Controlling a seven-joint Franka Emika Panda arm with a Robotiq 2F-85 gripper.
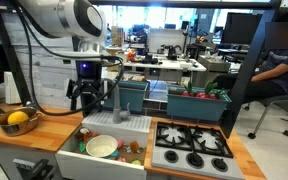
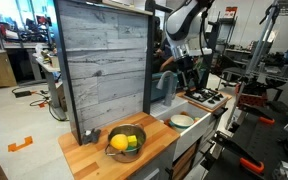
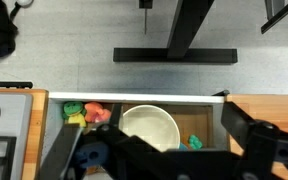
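My gripper (image 1: pixel 85 100) hangs above the counter, left of the faucet, with its fingers open. Below it, slightly to the right, a cream bowl (image 1: pixel 102 146) sits in an open drawer (image 1: pixel 130 166). Small coloured items (image 3: pixel 94 112) lie around the bowl, green, orange and red among them. From the wrist, dark gripper parts cover the lower edge of the picture and hide part of the bowl (image 3: pixel 152 124). No object shows held by the gripper.
A metal pot (image 2: pixel 126 152) with yellow and green items stands on the wooden counter. The stove (image 1: pixel 193 149) is to the drawer's right, and a grey faucet (image 1: pixel 118 100) rises behind. Blue-green bins (image 1: pixel 194 107) stand at the back; bare wood (image 1: pixel 59 128) lies between pot and drawer.
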